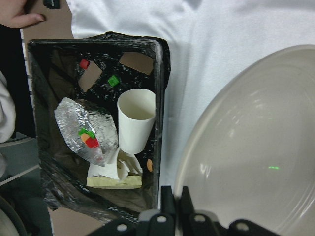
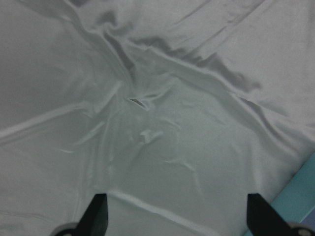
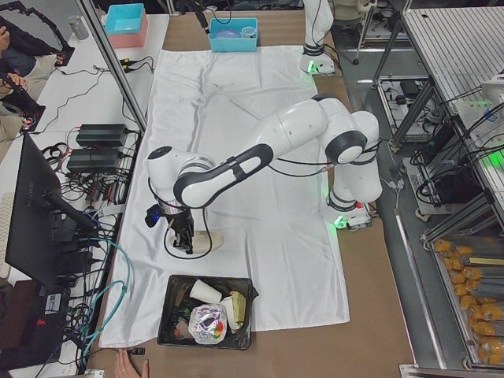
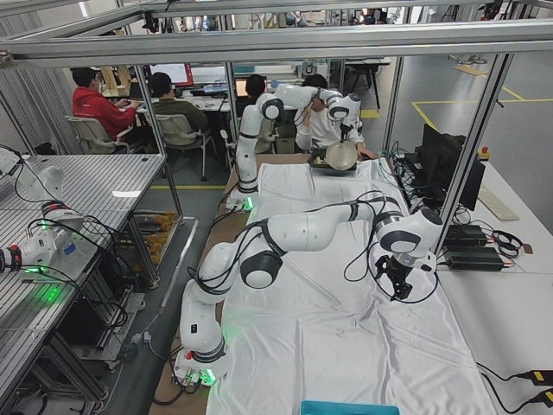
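My left gripper is shut on the rim of a pale plate point(image 1: 256, 132), held tilted above the white cloth beside a black-lined bin point(image 1: 59, 182). In the bin lie a white cup point(image 1: 136, 125), crumpled foil point(image 1: 74, 128) with coloured bits on it, cardboard scraps point(image 1: 136, 63), paper and small toy-like pieces. My right gripper is open over the cloth with nothing between its fingers; a blue container point(image 2: 290, 196) edges into its view at lower right.
The white cloth point(image 3: 260, 260) is largely clear between the bin and the blue container point(image 3: 233, 44) at the far end. A person's hand point(image 1: 17, 14) is beside the bin. Monitors, cables and a metal frame line the table's side.
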